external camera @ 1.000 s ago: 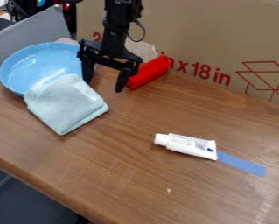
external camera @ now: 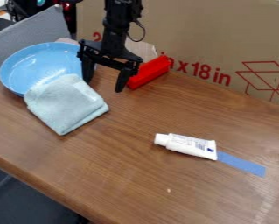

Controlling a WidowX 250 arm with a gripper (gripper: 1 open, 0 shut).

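My black gripper (external camera: 103,77) is open above the table, between a blue plastic bowl (external camera: 38,63) and a red object (external camera: 149,72) lying at the back. A folded pale cloth (external camera: 66,107) lies in front of the bowl, below and left of the gripper. A white tube (external camera: 186,145) lies to the right on the table, with a blue strip (external camera: 240,164) beside its end.
A cardboard panel (external camera: 223,35) with printing stands along the back. A grey object (external camera: 24,35) sits at the left behind the bowl. The wooden table (external camera: 153,192) is bare at the front, with its edge at the lower left.
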